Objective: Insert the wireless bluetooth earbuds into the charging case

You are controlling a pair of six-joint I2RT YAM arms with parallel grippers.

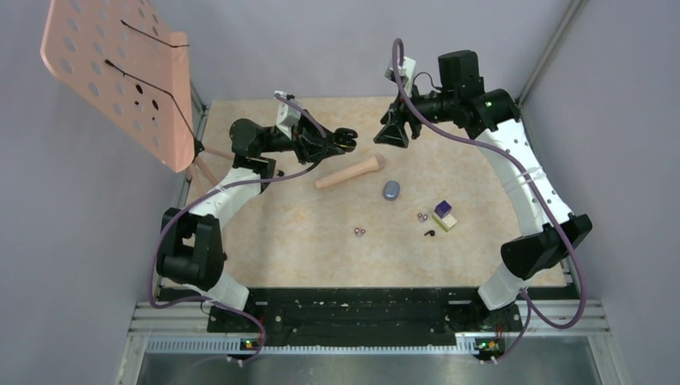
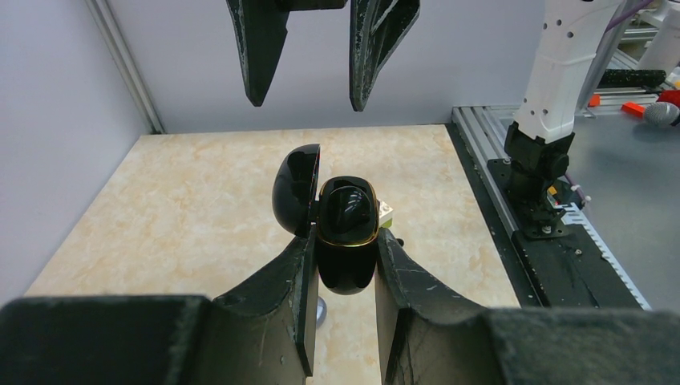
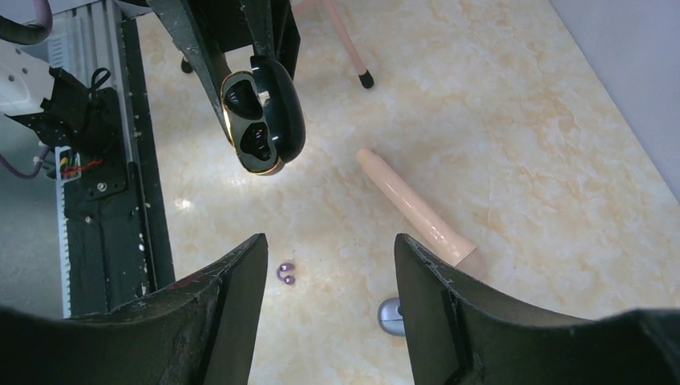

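My left gripper is shut on the black, gold-rimmed charging case [image 2: 346, 216], held aloft with its lid open. In the right wrist view the case [image 3: 262, 120] shows two dark wells facing out; I cannot tell whether anything sits in them. My right gripper [image 1: 393, 135] is open a little to the right of the case, nothing between its fingers. A small black piece [image 1: 430, 233], likely an earbud, lies on the table at right beside two blocks.
A tan cylinder [image 1: 346, 174] lies below the grippers, with a grey oval object [image 1: 391, 189], small metal balls [image 1: 359, 232] and coloured blocks [image 1: 444, 215]. A perforated pink panel [image 1: 116, 80] stands at the left. The front middle of the table is mostly clear.
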